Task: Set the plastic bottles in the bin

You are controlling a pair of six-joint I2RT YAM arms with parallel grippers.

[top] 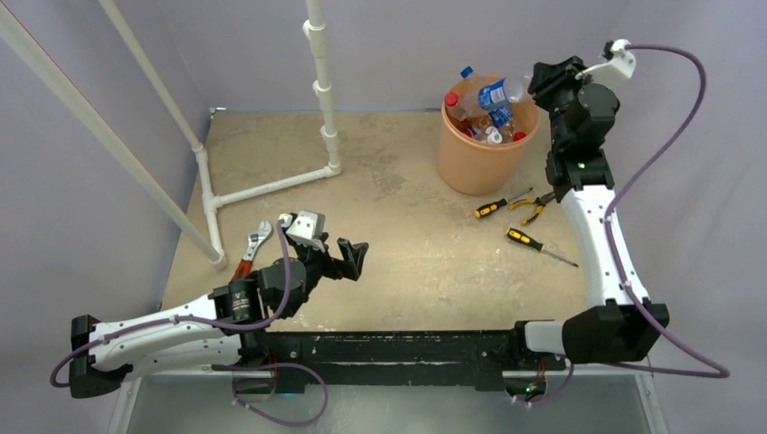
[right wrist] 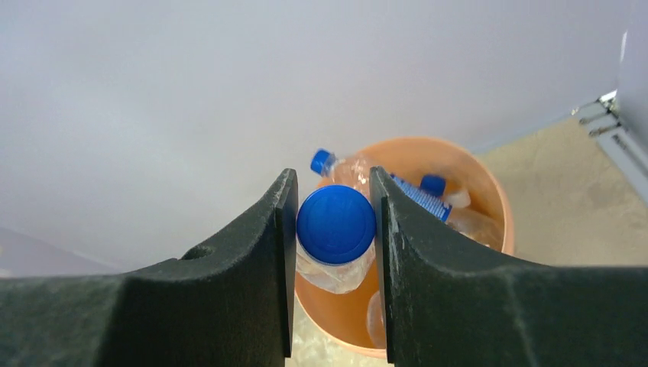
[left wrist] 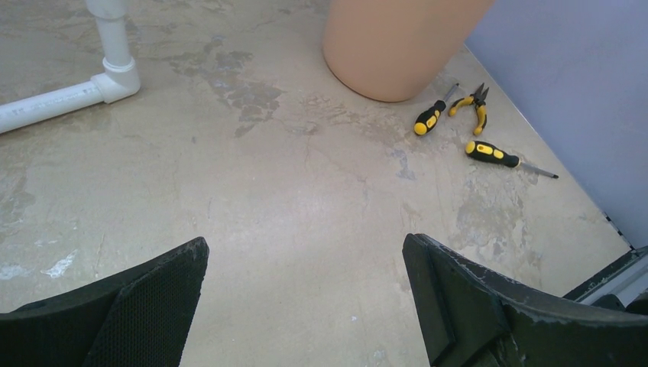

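A clear plastic bottle with a blue label is tilted above the bin. In the right wrist view its blue cap faces the camera, closely flanked by the fingers of my right gripper, which is part open and moving at the bottle's cap end. More bottles lie inside the bin, among them a red-capped one and one whose blue cap pokes over the rim. My left gripper hovers over the bare board, open and empty; the left wrist view shows its fingers wide apart.
Two yellow-black screwdrivers and yellow-handled pliers lie in front of the bin. White pipes stand at the left, with a red-handled wrench close by. The middle of the board is clear.
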